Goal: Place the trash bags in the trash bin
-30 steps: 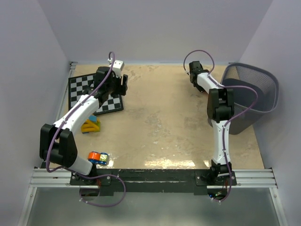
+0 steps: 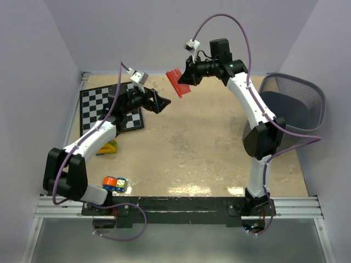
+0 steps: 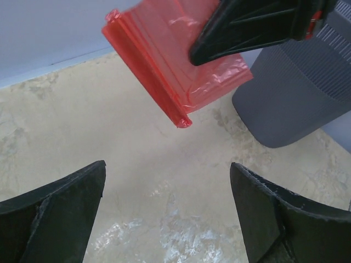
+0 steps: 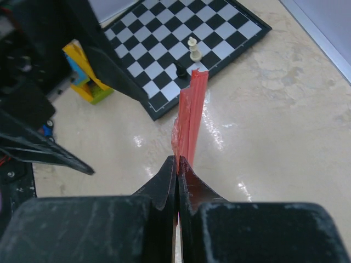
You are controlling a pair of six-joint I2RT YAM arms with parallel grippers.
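A flat red trash bag [image 2: 177, 83] hangs above the back middle of the table, one edge pinched in my right gripper [image 2: 185, 80]. In the right wrist view the red bag [image 4: 190, 118] rises edge-on from the shut fingertips [image 4: 168, 175]. My left gripper [image 2: 159, 103] is open and empty, just left of the bag and a little lower in the top view. Seen from the left wrist, the bag [image 3: 170, 60] is beyond the open fingers [image 3: 66, 213], not between them. The dark trash bin [image 2: 293, 104] stands at the right, its inside mostly dark.
A checkered board [image 2: 90, 112] with a few pieces lies under the left arm. Yellow toy parts [image 2: 107, 147] and an orange and blue toy vehicle [image 2: 114, 183] are at the left. The table's middle [image 2: 192, 148] is clear.
The right arm has risen from beside the bin and swung left, bringing the red bag into view. My left gripper has moved right toward the bag and its fingers have spread.
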